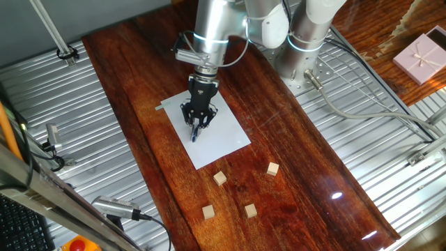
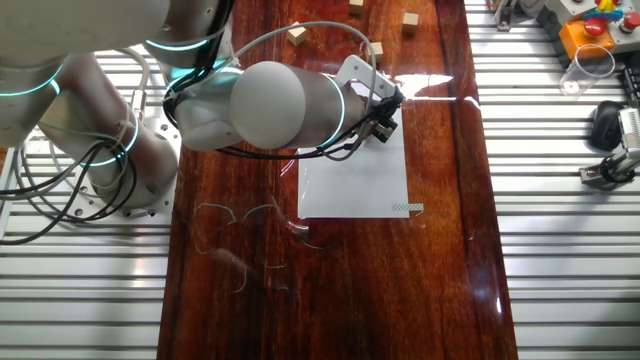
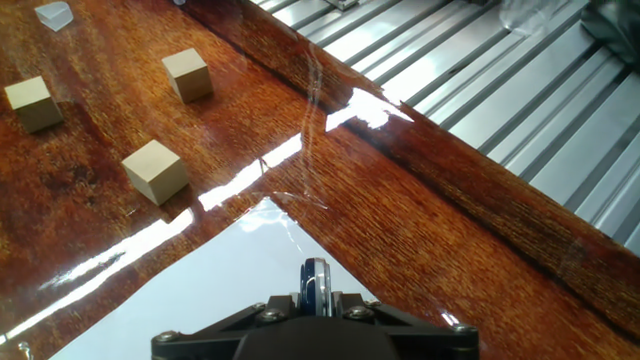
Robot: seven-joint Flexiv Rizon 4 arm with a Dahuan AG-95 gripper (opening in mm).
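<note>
Over a white sheet of paper on the brown wooden table, my gripper points downward. Its fingers are shut on a small dark blue and silver pen-like object, which sticks out between the fingers in the wrist view. The lower end of that object is close to the sheet in exterior view 1; whether it touches cannot be told. I see no clear marks on the paper. In exterior view 2 the arm covers part of the sheet and hides the fingertips.
Several light wooden cubes, among them one near the paper and one farther right, lie apart on the table. A strip of patterned tape is at the sheet's edge. A pink box stands far off. Much of the tabletop is bare.
</note>
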